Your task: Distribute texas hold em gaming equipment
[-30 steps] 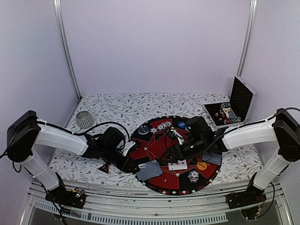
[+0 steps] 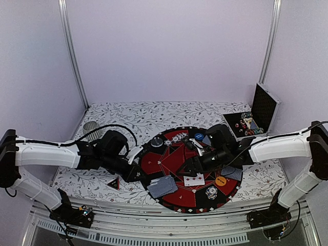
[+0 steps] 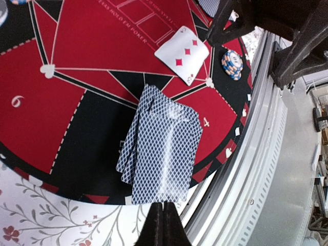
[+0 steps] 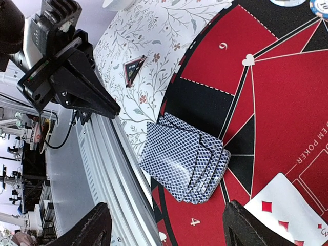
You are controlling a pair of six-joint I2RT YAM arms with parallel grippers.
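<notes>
A pile of patterned face-down cards (image 2: 162, 187) lies at the near left of the round red-and-black poker mat (image 2: 156, 163). My left gripper is shut with nothing visible between its fingers, just short of that pile. My right gripper has its fingers apart over the mat near the face-up diamond card (image 4: 282, 207); nothing shows between them. Chip stacks (image 3: 231, 64) sit at the mat's near right. More patterned cards (image 2: 233, 173) lie at its right side, partly behind my right arm.
An open case (image 2: 246, 123) with chips stands at the back right. A ribbed cup (image 2: 91, 132) is at the left. A small dark triangular item (image 2: 114, 183) lies left of the mat. The table's metal front edge is close to both grippers. The back middle is clear.
My left arm has drawn slightly up and left, away from the card pile. My right arm has risen slightly. The cards look unmoved.
</notes>
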